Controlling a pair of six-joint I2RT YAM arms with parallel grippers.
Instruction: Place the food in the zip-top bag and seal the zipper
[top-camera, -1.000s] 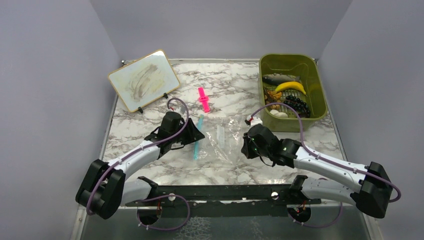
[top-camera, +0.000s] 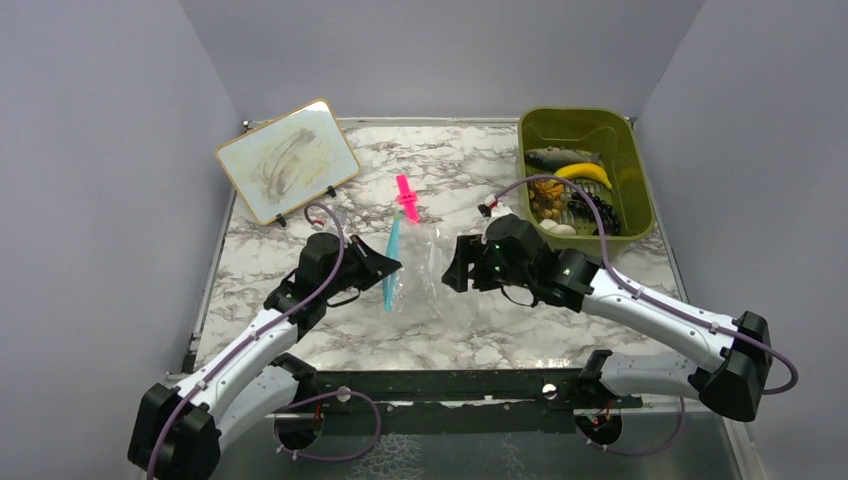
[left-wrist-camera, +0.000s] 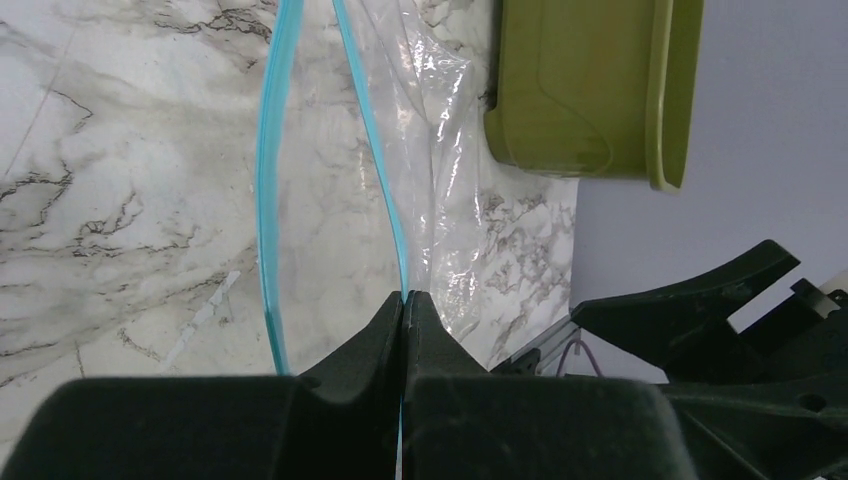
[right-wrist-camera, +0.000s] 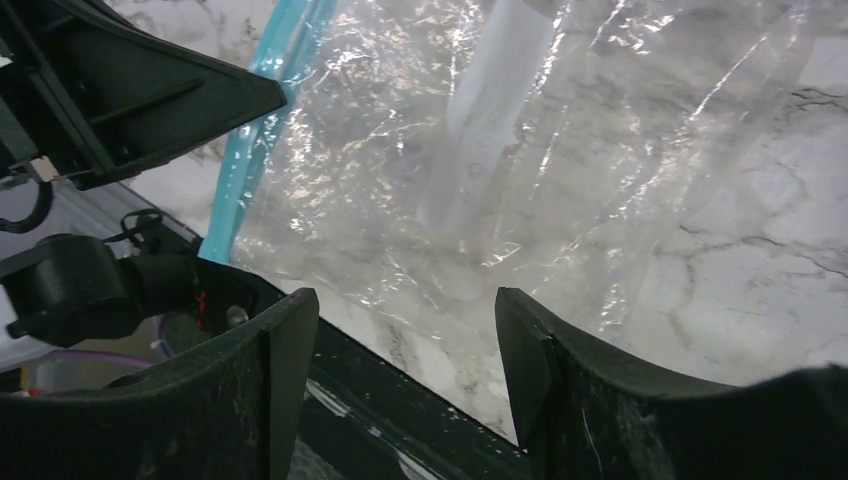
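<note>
The clear zip top bag (top-camera: 422, 290) lies on the marble table between my two grippers, its blue zipper side to the left. My left gripper is shut on one blue zipper edge (left-wrist-camera: 372, 130), which runs in between its fingertips. The other blue edge (left-wrist-camera: 268, 190) stands apart to the left, with a gap between the two. Over the bag's right part, my right gripper is open, nothing between its fingers. The food sits in the green bin: fish (top-camera: 560, 158), banana (top-camera: 584, 175), dark grapes (top-camera: 590, 210) and other pieces.
The green bin (top-camera: 640, 190) stands at the back right. A pink slider tool (top-camera: 406, 198) lies behind the bag, and a whiteboard (top-camera: 288, 162) occupies the back left. The table's front strip is clear.
My left gripper has shut and shifted slightly left, with the zipper edge between its fingers. My right gripper has moved left and away from the front edge, over the bag, its fingers now spread.
</note>
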